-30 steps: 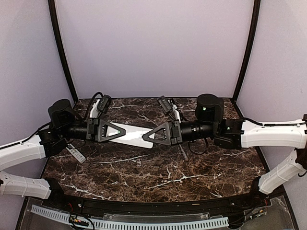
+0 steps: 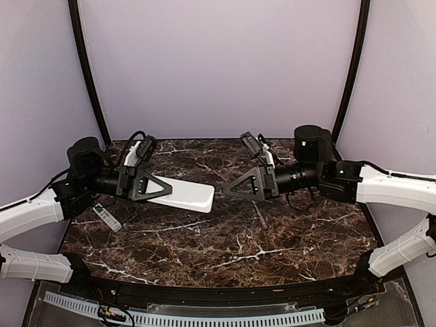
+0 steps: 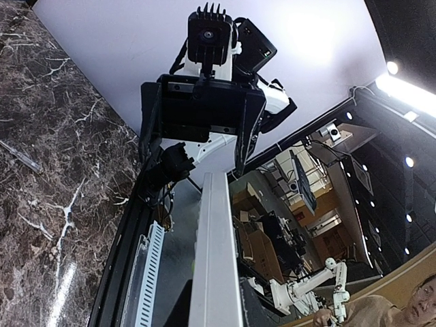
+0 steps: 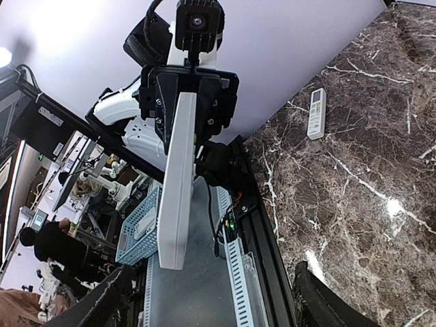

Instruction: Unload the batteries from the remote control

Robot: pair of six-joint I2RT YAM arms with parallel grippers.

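Note:
A long white box-shaped object (image 2: 187, 194) is held level above the table by my left gripper (image 2: 157, 187), shut on its left end. In the right wrist view it (image 4: 176, 180) runs toward me from the left gripper, seen edge-on. My right gripper (image 2: 237, 185) stands apart from its free end, open in the right wrist view with nothing between its fingertips. A smaller white remote (image 2: 107, 216) lies on the left of the marble table; in the right wrist view it (image 4: 316, 114) shows its buttons. No batteries can be made out.
A thin pale stick (image 2: 260, 216) lies on the table below the right arm. The marble table (image 2: 225, 252) is otherwise mostly clear. Walls stand at the back and both sides; a dark rail runs along the front edge.
My right gripper has moved right and slightly back, away from the white object's free end, which now shows uncovered. My left gripper has shifted slightly left with the object.

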